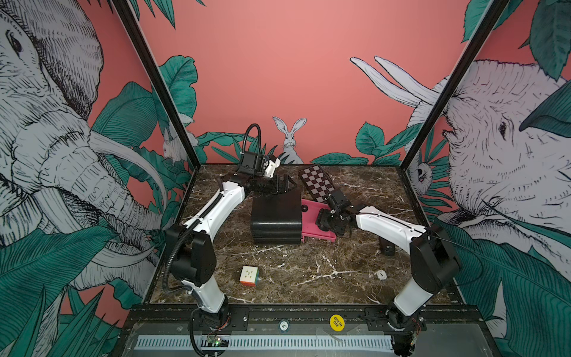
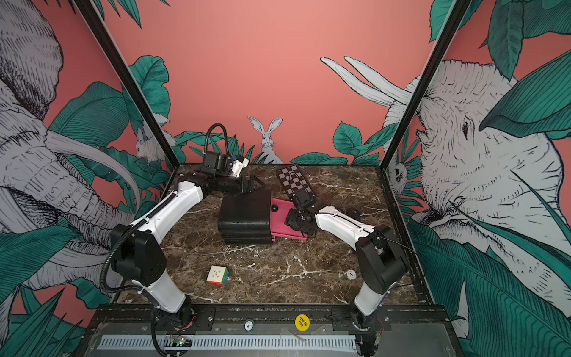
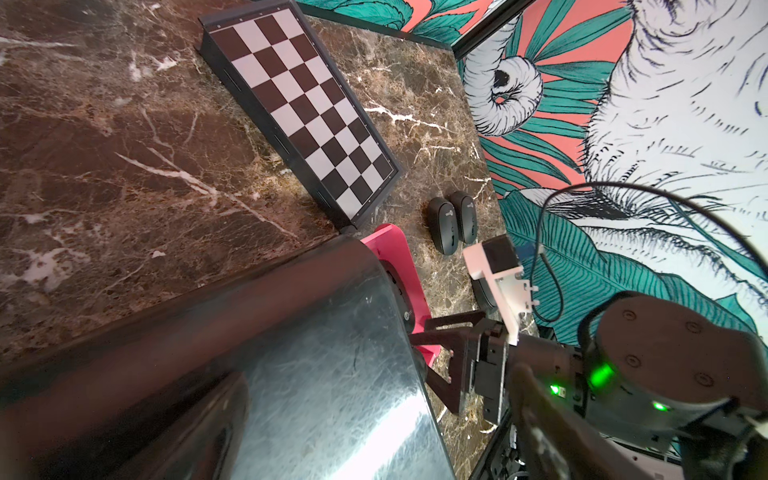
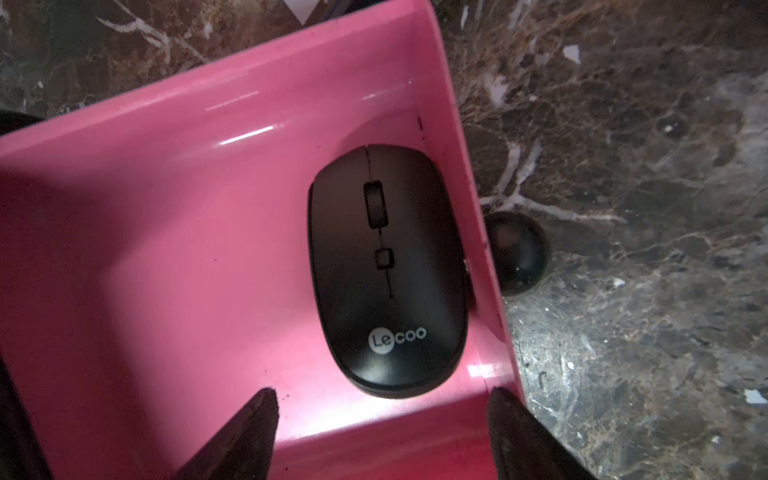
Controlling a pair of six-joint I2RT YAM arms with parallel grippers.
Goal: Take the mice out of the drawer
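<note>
The pink drawer point(image 4: 200, 264) is pulled out to the right of the black cabinet point(image 1: 276, 220). A black Lecoo mouse point(image 4: 384, 280) lies in it against the front wall. Above the drawer, beside the cabinet, is the small round black knob of a closed upper drawer. My right gripper is open above the front mouse, its fingers point(image 4: 252, 436) spread wider than the mouse, with nothing gripped. Over the cabinet's rear top hangs my left gripper point(image 1: 288, 183); its blurred fingers point(image 3: 220, 436) stand wide apart in the left wrist view, empty.
Two black mice point(image 3: 442, 225) lie side by side on the table beyond the drawer. A checkered board point(image 3: 312, 112) rests behind the cabinet. Nearer the front are a colored cube point(image 1: 248, 275) and a small white disc point(image 1: 381, 275). The front middle of the table is bare.
</note>
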